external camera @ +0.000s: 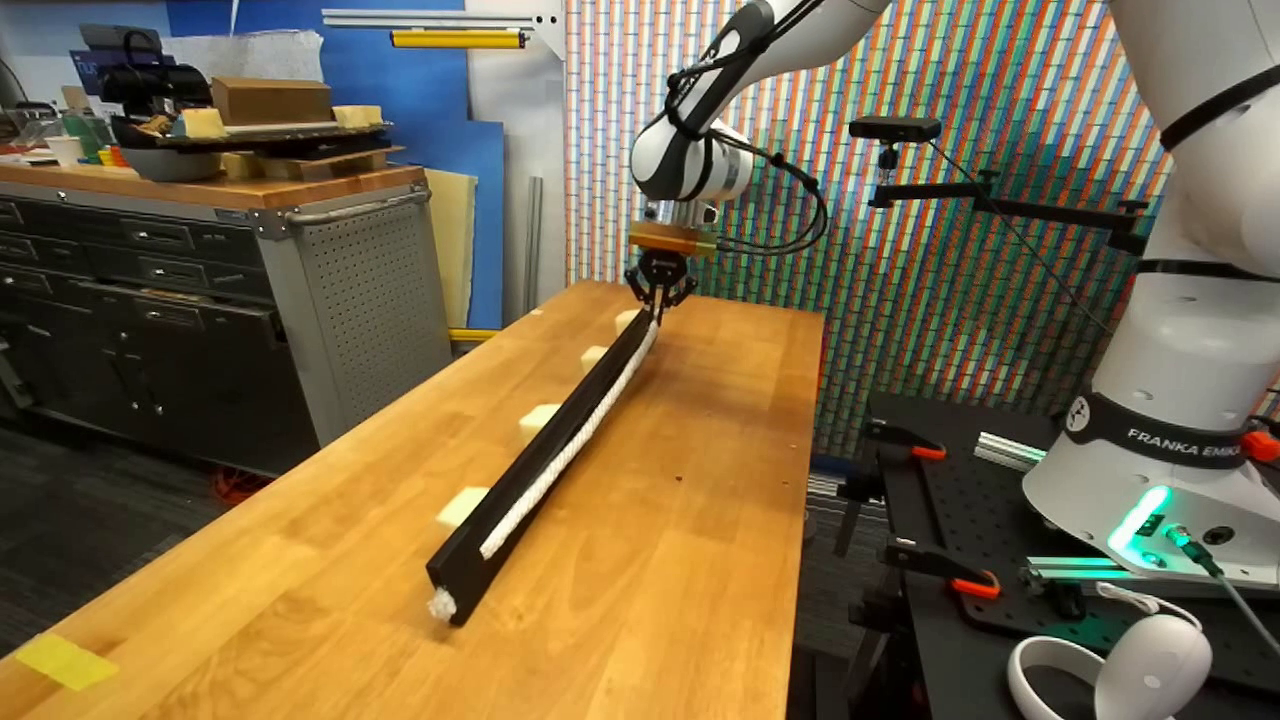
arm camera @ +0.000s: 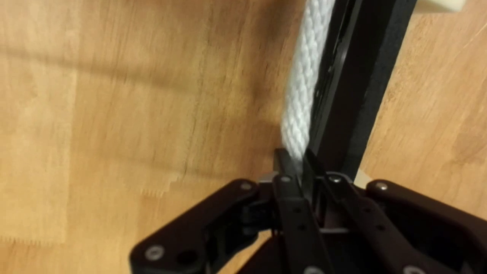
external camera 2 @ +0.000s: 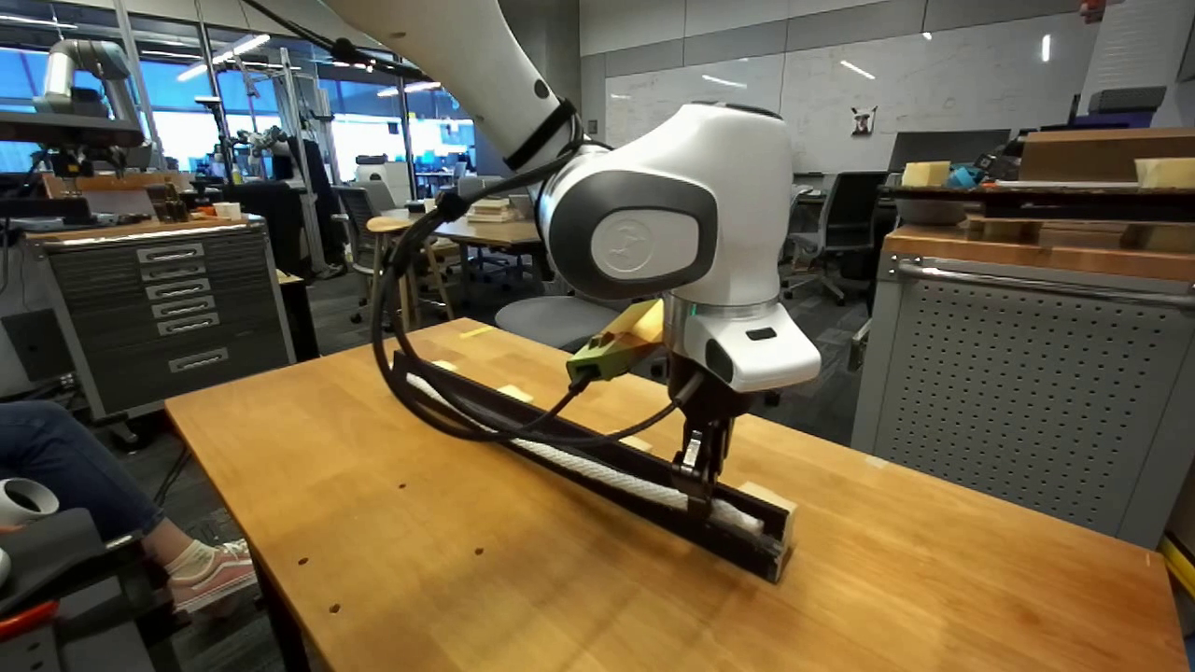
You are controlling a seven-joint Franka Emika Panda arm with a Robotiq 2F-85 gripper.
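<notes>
A white braided rope (external camera: pixel 584 433) runs almost straight along the side of a long black channel (external camera: pixel 536 468) on the table. My gripper is shut on the rope close to the channel's far end, as seen in exterior view 1. The wrist view has the rope (arm camera: pixel 306 64) passing between the fingers, just beside the black wall (arm camera: pixel 365 77). In exterior view 2 the fingers reach down at the channel (external camera 2: pixel 778 556), and a short piece of rope (external camera 2: pixel 734 515) shows past them. One frayed rope end (external camera: pixel 443 602) pokes out at the channel's near end.
Several pale blocks (external camera: pixel 463 505) stand along the channel's left side on the wooden table (external camera: pixel 708 576). The tabletop to the right of the channel is clear. A cable loop (external camera 2: pixel 392 336) hangs from the arm.
</notes>
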